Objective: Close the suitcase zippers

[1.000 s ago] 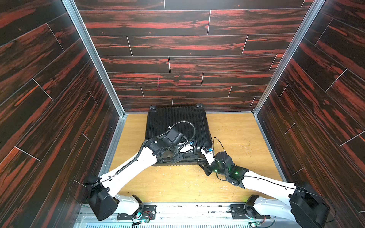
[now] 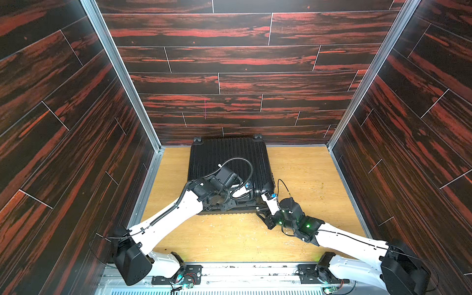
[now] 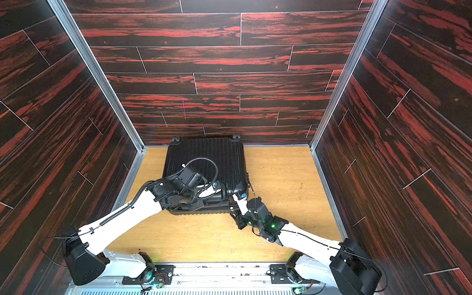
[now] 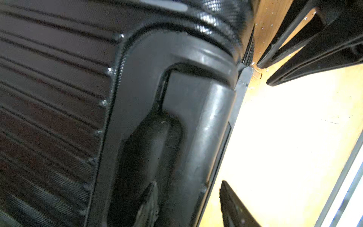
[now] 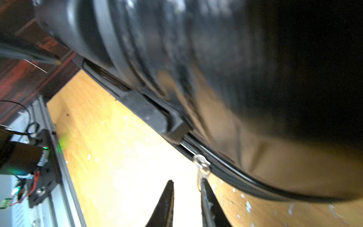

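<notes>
The black ribbed suitcase (image 2: pixel 228 152) lies flat on the wooden table. A small metal zipper pull (image 5: pixel 202 164) hangs from the zipper track beside a black block on the suitcase's side, in the right wrist view. Just below it is my right gripper, part open; the pull's lower end hangs close to the right finger's tip, and I cannot tell if they touch. My left gripper stands open over the suitcase's near edge by the moulded handle (image 4: pixel 200 109). The suitcase's moulded handle shows between its fingers.
Bare table (image 2: pixel 216 241) lies in front of the suitcase, with more free room to its right. Dark panelled walls (image 2: pixel 245 59) enclose the table at the back and sides. Both forearms reach in from the front.
My right gripper has shifted very slightly toward the front and right of the table. The left arm and the suitcase look unmoved.
</notes>
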